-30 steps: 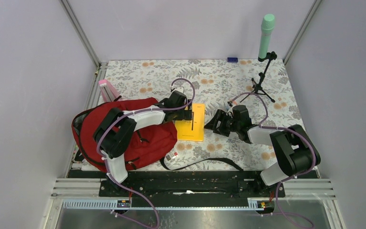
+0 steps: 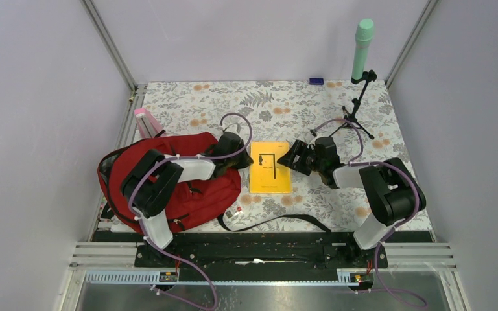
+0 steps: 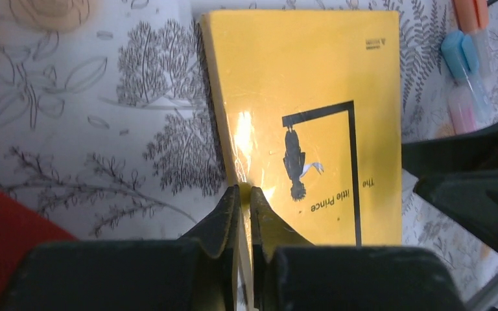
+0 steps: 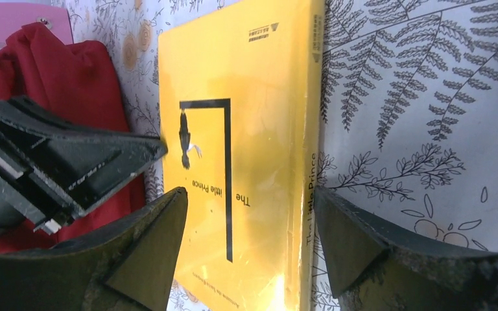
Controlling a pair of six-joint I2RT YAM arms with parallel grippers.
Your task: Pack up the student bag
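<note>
A yellow book (image 2: 260, 184), titled "The Little Prince", lies flat on the patterned table between both arms. My left gripper is shut on the book's left edge, its tips pinching there. At the opposite side, my right gripper stands part open around the spine: one finger (image 4: 148, 240) over the cover, the other finger (image 4: 347, 227) outside the spine. Left of the book, the red bag (image 2: 198, 206) rests on the table, partly covered by my left arm.
A pink-topped case (image 2: 146, 122) stands behind the bag. A black strap (image 2: 279, 219) runs along the front. A tripod (image 2: 358, 107) with a green top and a dark blue box (image 2: 316, 81) stand toward the back. Coloured caps (image 3: 467, 52) show beyond the book.
The book sits farther right than before. My left gripper has drawn back from over its cover to its left edge; the right gripper has come to its right edge.
</note>
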